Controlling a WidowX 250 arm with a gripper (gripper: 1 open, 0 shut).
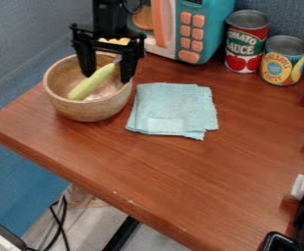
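Observation:
A wooden bowl [66,98] sits at the left of the table, holding a pale green-yellow elongated item [89,85], like corn or a vegetable. My black gripper [106,65] is over the bowl's back part, fingers spread apart around the upper end of that item and low near the rim. Whether anything is gripped cannot be made out.
A folded light blue cloth [172,111] lies right of the bowl. A teal toy microwave [194,29], a tomato can [244,44] and a second can [283,64] stand at the back. Black equipment [299,216] borders the right. The front middle is clear.

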